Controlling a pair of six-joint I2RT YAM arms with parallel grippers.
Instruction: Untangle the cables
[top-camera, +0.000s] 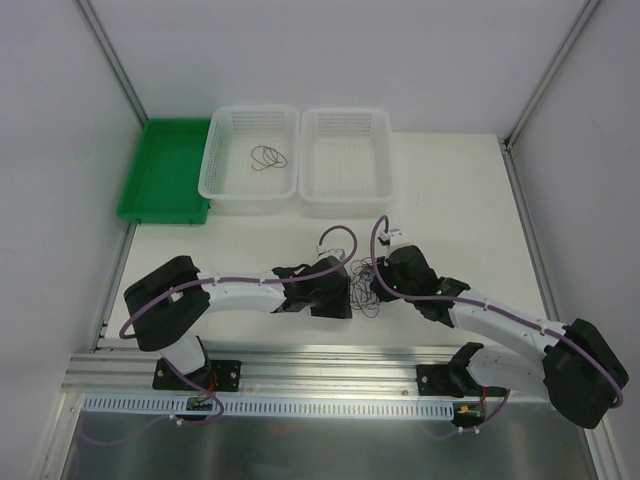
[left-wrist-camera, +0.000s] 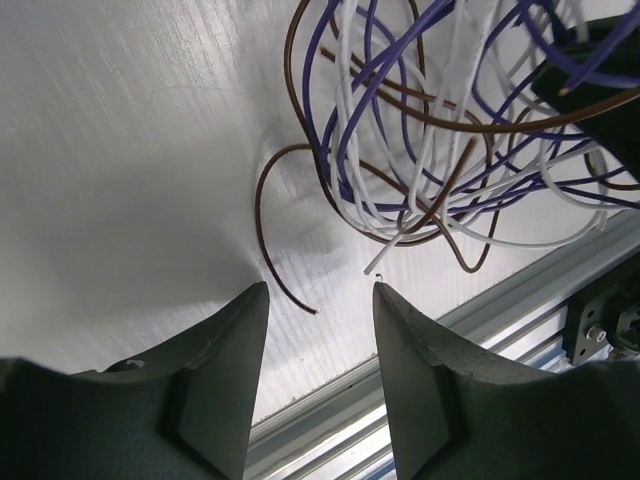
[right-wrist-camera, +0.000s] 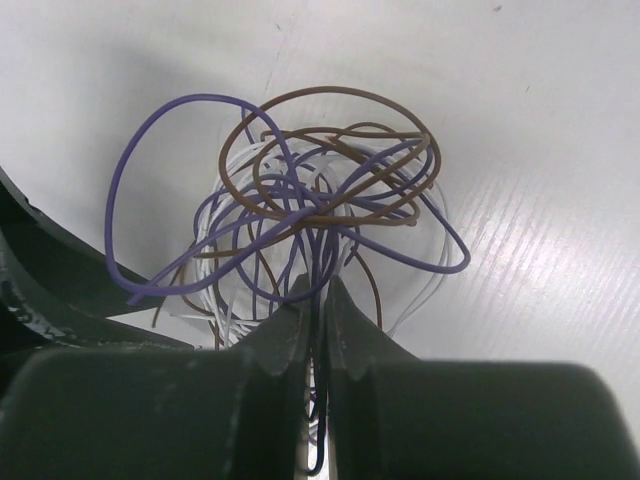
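A tangle of purple, white and brown cables (top-camera: 365, 300) lies on the white table between my two arms. In the right wrist view my right gripper is shut on purple strands of the tangle (right-wrist-camera: 330, 190). My left gripper is part open at the tangle's left side, its fingertips apart. A loose brown cable end (left-wrist-camera: 290, 292) appears in its gap, with a white cable end (left-wrist-camera: 374, 264) close to one fingertip; neither is clamped. Part of the bundle is hidden behind the right gripper in the top view.
Two white bins stand at the back; the left bin (top-camera: 225, 180) holds a dark coiled cable (top-camera: 268, 157), while the right bin (top-camera: 347, 160) looks empty. Beside them is a green bin (top-camera: 165, 172). Table space at the right is clear.
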